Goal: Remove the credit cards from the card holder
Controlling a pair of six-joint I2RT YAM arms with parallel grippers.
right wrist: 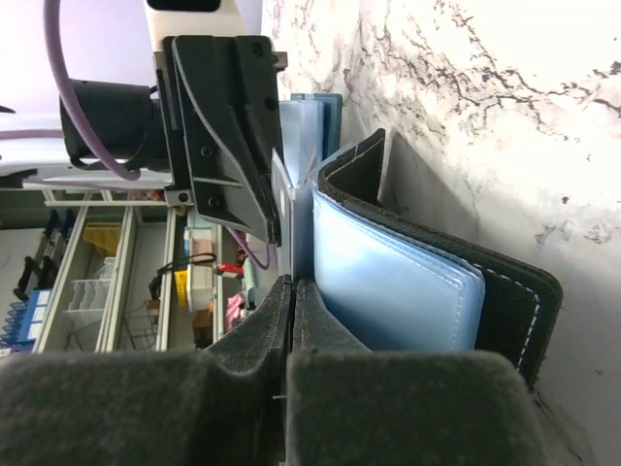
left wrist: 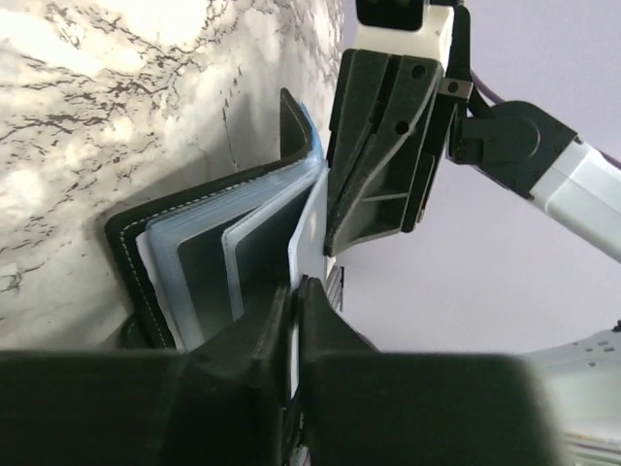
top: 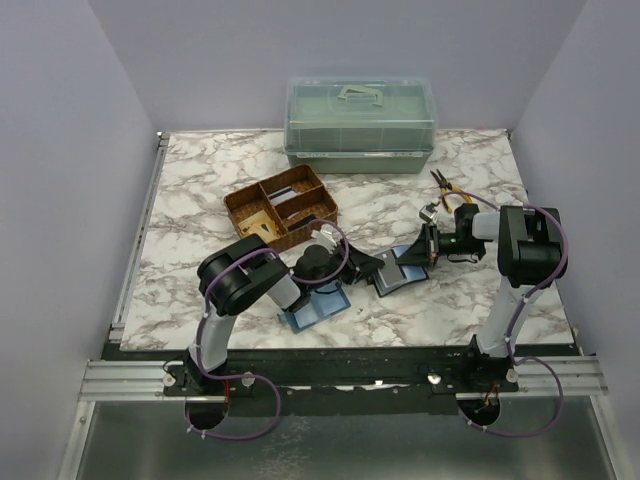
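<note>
The black card holder [top: 398,282] with pale blue sleeves stands fanned open on the marble between both grippers; in the left wrist view its sleeves [left wrist: 189,277] and a pale card edge [left wrist: 309,228] show. My left gripper [top: 372,264] is at its left side, its fingertips [left wrist: 325,320] close together at that edge; whether they grip it is unclear. My right gripper [top: 428,258] is at the right side, shut, its fingertips beside the blue sleeve [right wrist: 393,272]; anything thin between them is hidden.
A blue tray [top: 315,315] lies under the left arm. A brown divided box [top: 235,200] sits behind it, a lidded green case [top: 360,140] at the back, pliers [top: 447,186] at the right. The left table area is otherwise clear.
</note>
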